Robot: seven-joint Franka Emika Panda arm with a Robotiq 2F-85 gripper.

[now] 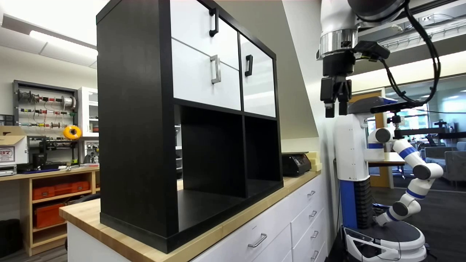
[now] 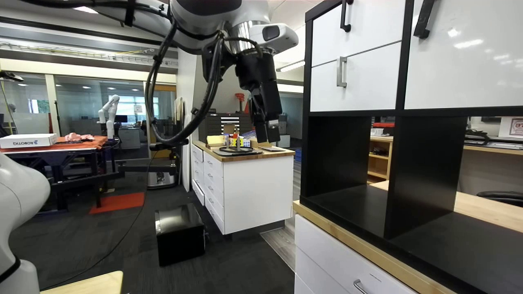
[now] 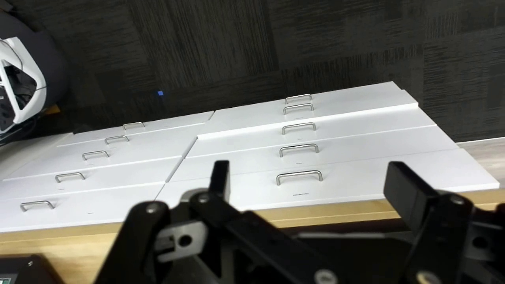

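My gripper (image 1: 336,114) hangs in free air, fingers pointing down, to the right of the black shelf unit (image 1: 133,122) in exterior view 1. In the wrist view its black fingers (image 3: 410,191) stand wide apart, with nothing between them; the gripper is open. The unit's upper half carries white fronts (image 1: 205,72) with black handles (image 1: 213,22) and a metal handle (image 1: 216,69), all apart from the gripper. These fronts appear shut, while the lower compartments (image 2: 338,196) are open and look empty. Below the gripper, the wrist view shows white drawers (image 3: 378,137) with metal handles.
The wooden counter (image 1: 301,179) bears the unit and a small black device (image 1: 296,163). Another robot (image 1: 354,148) stands behind, on the right. A black box (image 2: 179,235) sits on the dark floor. Air around the gripper looks clear.
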